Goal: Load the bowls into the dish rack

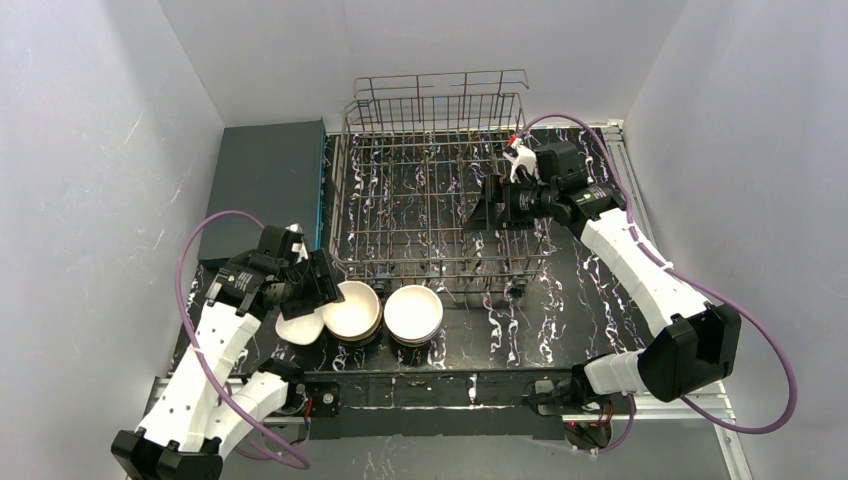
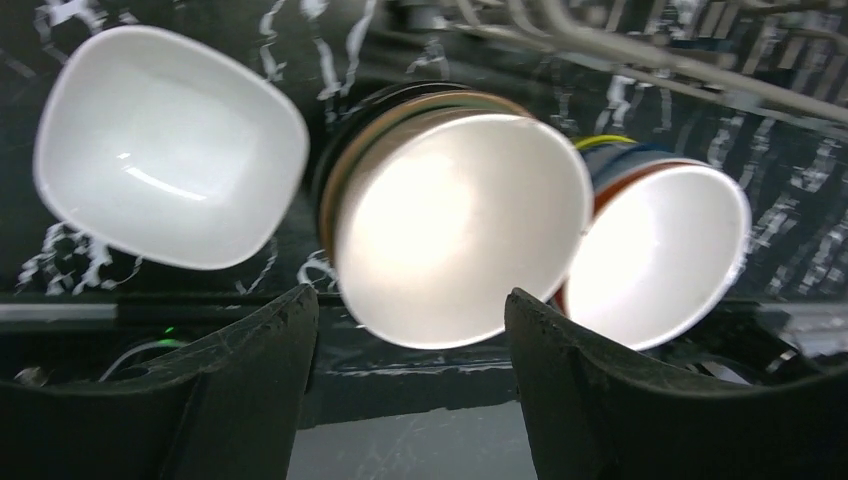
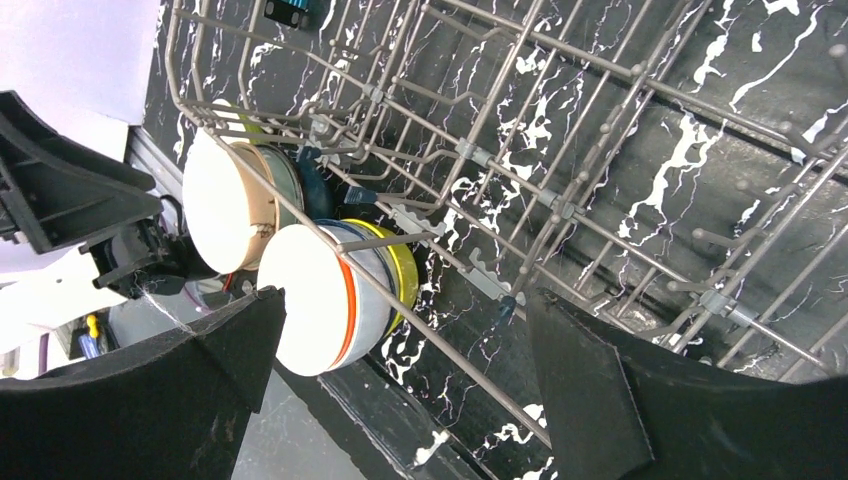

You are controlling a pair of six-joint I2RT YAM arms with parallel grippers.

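Two stacks of bowls, a middle stack (image 1: 351, 305) (image 2: 450, 220) and a right stack (image 1: 413, 312) (image 2: 655, 245), stand before the wire dish rack (image 1: 430, 255). A squarish white bowl (image 1: 298, 329) (image 2: 170, 145) lies at their left. My left gripper (image 1: 315, 285) hangs over the middle stack's near-left side, fingers apart, nothing seen held between them. My right gripper (image 1: 488, 210) is open above the rack's right part, empty; in the right wrist view the stacks lie beyond the rack's front bars.
A dark board (image 1: 260, 180) fills the back left beside the rack. The counter (image 1: 575, 310) right of the rack is bare. Walls enclose both sides and the back.
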